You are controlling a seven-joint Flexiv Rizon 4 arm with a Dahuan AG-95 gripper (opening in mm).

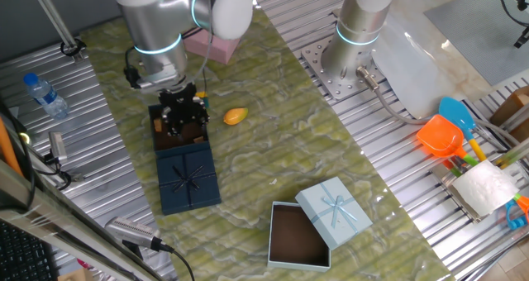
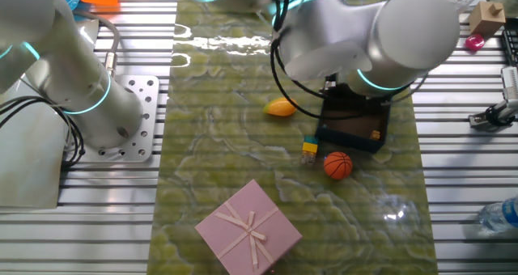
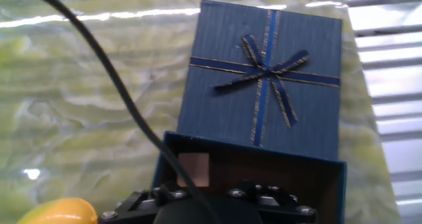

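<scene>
My gripper (image 1: pixel 186 124) hangs over the open dark blue box (image 1: pixel 156 149), its two black fingers spread apart with nothing visible between them. At the bottom of the wrist view its fingertips are out of sight. A small wooden-coloured block (image 3: pixel 194 169) lies in a corner of the box; another orange-brown piece (image 2: pixel 375 134) shows inside in exterior view 2. The dark blue lid (image 3: pixel 224 36) with its ribbon bow lies against the box. Beside the box are a yellow-orange mango (image 1: pixel 235 116), a small basketball (image 2: pixel 337 166) and a yellow-and-green block (image 2: pixel 310 149).
A pink gift box (image 2: pixel 263 226) stands beyond the blue box. The light blue box (image 1: pixel 271 235) is open and empty, its lid (image 1: pixel 322 202) leaning over one side. A bottle (image 1: pixel 54 103) is off the mat. The mat's middle is clear.
</scene>
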